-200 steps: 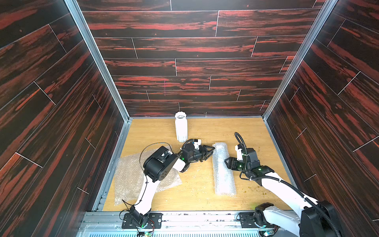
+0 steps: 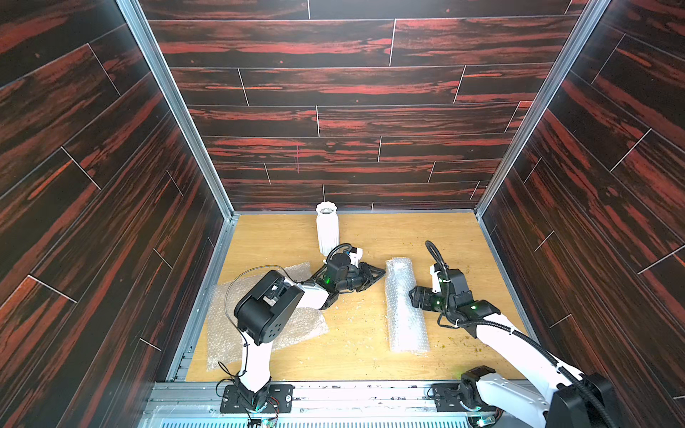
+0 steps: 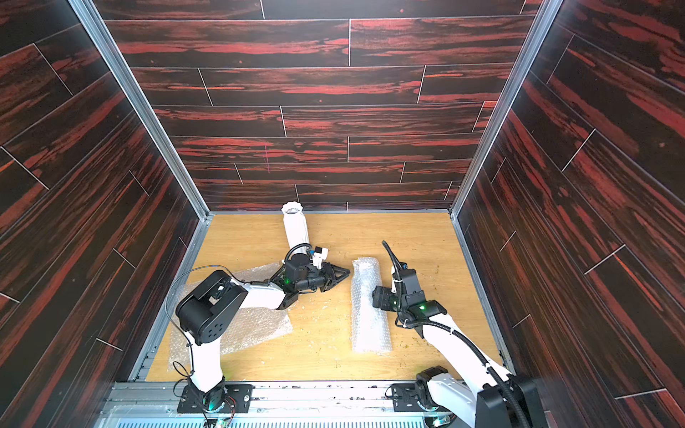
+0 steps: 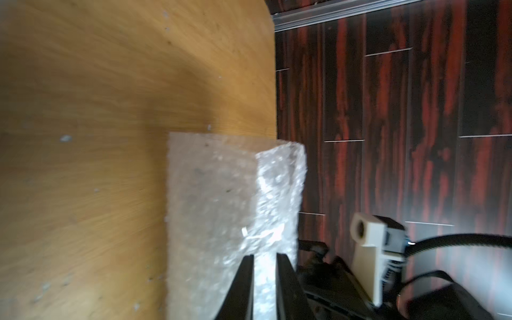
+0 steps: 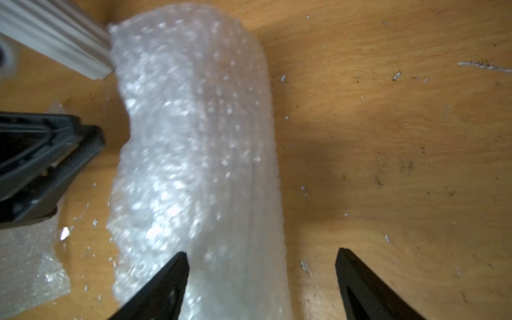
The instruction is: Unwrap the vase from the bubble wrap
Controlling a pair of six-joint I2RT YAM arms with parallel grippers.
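Observation:
A long bubble-wrapped bundle (image 2: 404, 306) (image 5: 197, 160) lies on the table, front to back, right of centre; its contents are hidden. My left gripper (image 2: 371, 276) is just left of its far end, fingers narrowly parted in the left wrist view, nothing visibly held. My right gripper (image 2: 419, 298) is at the bundle's right side; in the right wrist view its fingers stand wide apart over the wrap's edge, holding nothing.
A white fluted vase (image 2: 327, 229) stands at the back, left of centre. A flat sheet of bubble wrap (image 2: 235, 328) covers the left table, under my left arm. The back right and front centre are clear.
My left arm's elbow has moved left and down, and its gripper slightly away from the bundle. My right gripper has moved slightly right.

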